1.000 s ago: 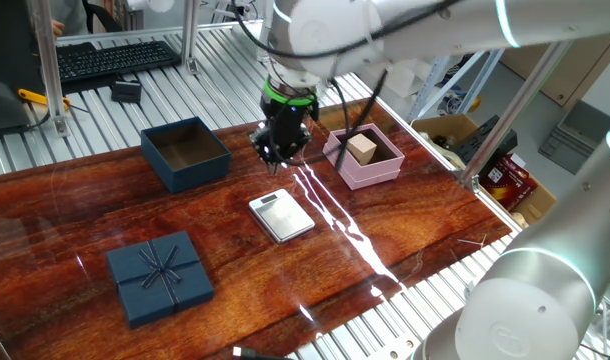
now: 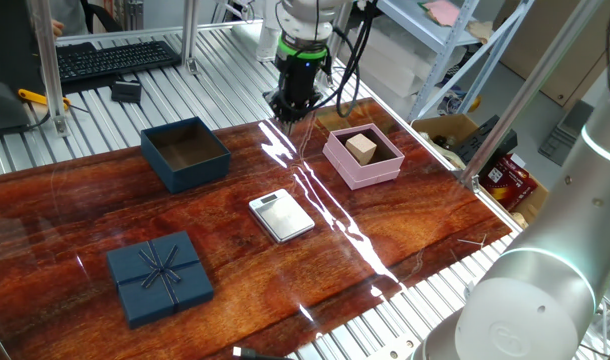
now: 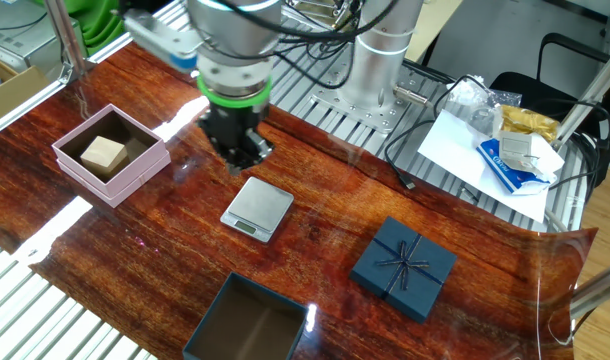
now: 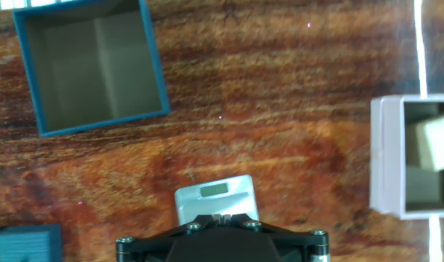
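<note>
My gripper [image 3: 234, 168] hangs above the table, clear of everything on it. Its fingertips [image 4: 217, 218] meet in the wrist view, with nothing showing between them. Below, a silver scale [image 2: 282, 216] with a small display lies bare on the wood; the gripper hides its lower part in the wrist view. A wooden block [image 2: 361, 149] sits inside the open pink box [image 3: 142, 177]. The open dark blue box [image 4: 155, 54] looks empty. Its matching blue lid [image 3: 405, 268], tied with a ribbon bow, lies flat and apart from it.
The glossy wooden tabletop [image 2: 65, 215] has free room between the boxes and the scale. A keyboard [image 2: 110, 62] stands behind it at left. Beside the robot's base, white paper [image 3: 455, 150] bears packets. Metal posts [image 2: 47, 60] rise at the edges.
My gripper has drawn away from near the scale, moving upward in exterior view 1 and slightly right. The arm has swung back with it. Boxes, block, lid and scale stay put.
</note>
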